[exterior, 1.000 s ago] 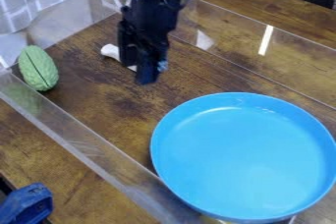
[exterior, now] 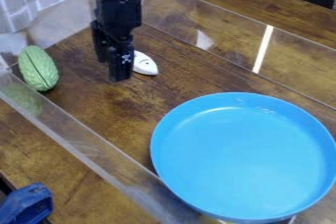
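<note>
My black gripper [exterior: 113,61] hangs low at the upper middle-left, open, its fingers down around the left part of a white, elongated object [exterior: 143,65] with small dark spots, whose left end it hides. Whether the fingertips touch it cannot be told. A green ribbed oval object [exterior: 38,69] lies to the left. A large blue round plate [exterior: 242,157] sits at the lower right.
The wooden surface [exterior: 122,114] is clear between these things, with transparent wall edges along its sides. A blue object [exterior: 23,205] sits at the bottom left corner.
The gripper has moved left from the middle to over the white object's left part.
</note>
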